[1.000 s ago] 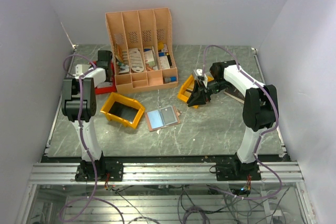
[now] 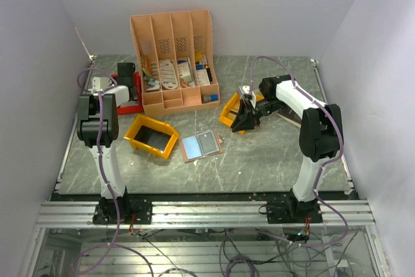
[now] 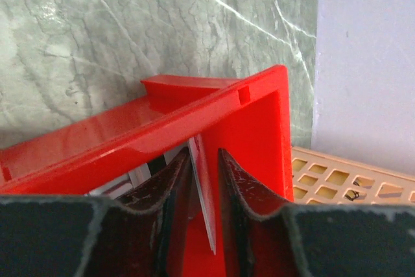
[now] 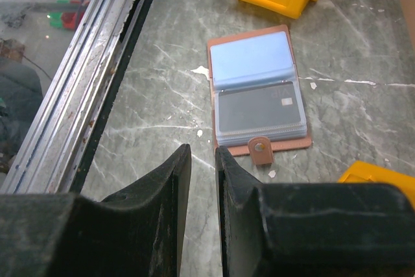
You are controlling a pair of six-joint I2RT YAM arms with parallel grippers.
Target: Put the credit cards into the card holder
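My left gripper reaches into a red bin at the far left, its fingertips either side of or against a thin pale upright strip; whether it grips it I cannot tell. More thin flat items lie behind, partly hidden. The open card holder, with clear sleeves, lies at front centre of the table. My right gripper hangs above the table at the right, its fingers slightly apart with nothing seen between them.
A tan organizer with various items stands at the back centre. Yellow bins sit left and right of the card holder. The front right table is clear.
My left gripper has shifted slightly within the red bin. The right arm has not visibly moved.
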